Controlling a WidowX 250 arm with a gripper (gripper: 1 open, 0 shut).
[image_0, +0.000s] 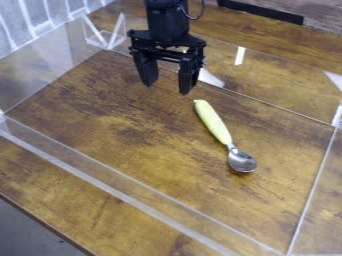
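Note:
My gripper (167, 78) is a black two-fingered hand at the upper middle of the camera view, its fingers spread wide and empty. Below it to the right, a spoon (241, 160) with a pale yellow handle and a shiny metal bowl lies on the wooden surface, its handle end toward the gripper and the bowl toward the lower right.
Clear low walls (100, 185) border the wooden work area (107, 140) on the table. The left and middle of the surface are bare. A white railing stands at the top left, and a dark strip lies along the back edge.

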